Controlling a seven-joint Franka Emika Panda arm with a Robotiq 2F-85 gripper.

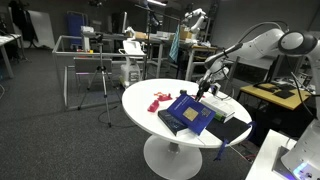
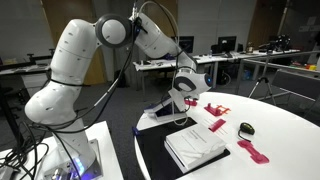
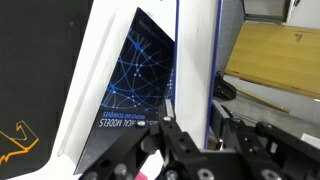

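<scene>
A thick blue book (image 1: 198,112) is tilted up, its cover facing exterior view 1. My gripper (image 1: 203,95) is at its upper edge. In the wrist view the book's pale page block (image 3: 194,70), with blue cover edges, runs between the fingers of my gripper, which is shut on it. Beneath lies a dark book (image 3: 132,85) with a blue network pattern and the word "MODELS". In exterior view 2 my gripper (image 2: 182,98) hangs behind a white book-like block (image 2: 193,146); the blue cover cannot be made out there.
A black mat (image 2: 165,155) lies under the white block. Red items (image 2: 252,152) and a dark-and-green object (image 2: 246,131) are on the round white table (image 2: 290,125), with bare room around them. A tripod (image 1: 103,80) stands beyond the table.
</scene>
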